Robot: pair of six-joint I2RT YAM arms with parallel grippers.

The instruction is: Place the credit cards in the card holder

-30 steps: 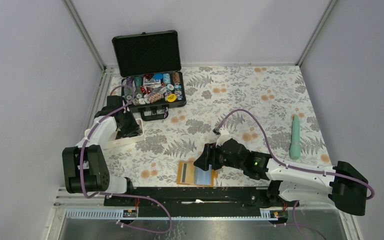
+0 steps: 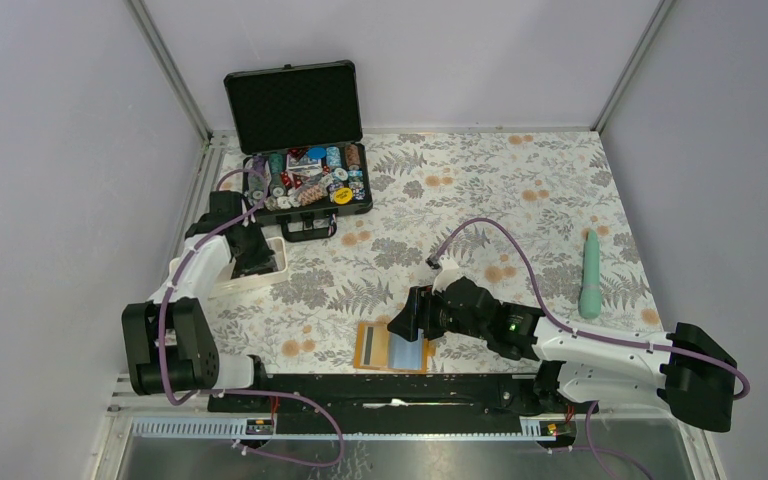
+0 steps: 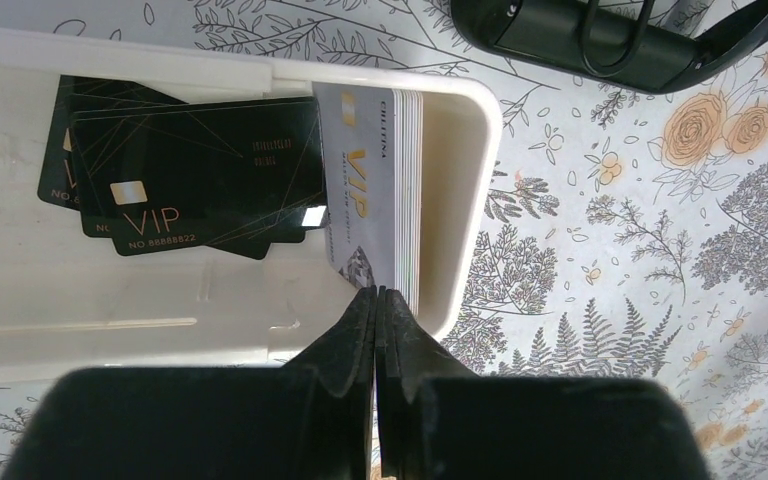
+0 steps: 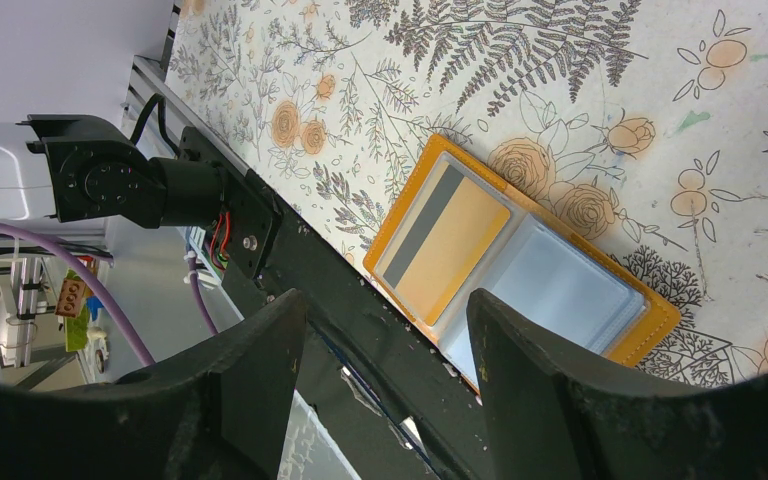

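In the left wrist view, a white box [image 3: 473,190] holds dark VIP cards [image 3: 195,165] lying flat and overlapping. Against its end leans a stack of silver VIP cards [image 3: 365,185]. My left gripper is shut with nothing visible between its fingers. Its tips overlap the silver stack's lower end in view. The orange card holder [image 4: 657,325] lies at the table's front edge, with a gold, dark-striped card [image 4: 450,235] in one side and a clear, pale pocket [image 4: 560,285] on the other. Over the holder, my right gripper stands open and empty.
An open black case [image 2: 293,105] of small colourful items stands behind the white box, its handle [image 2: 308,230] jutting close to the box. A green bottle-like object [image 2: 591,275] lies at the far right. Bare patterned cloth covers the table's middle and back.
The left arm has shifted slightly, its gripper still over the white box. Its fingers closed at the stack of silver VIP cards but caught none of them. The right arm, card holder and case look unchanged.
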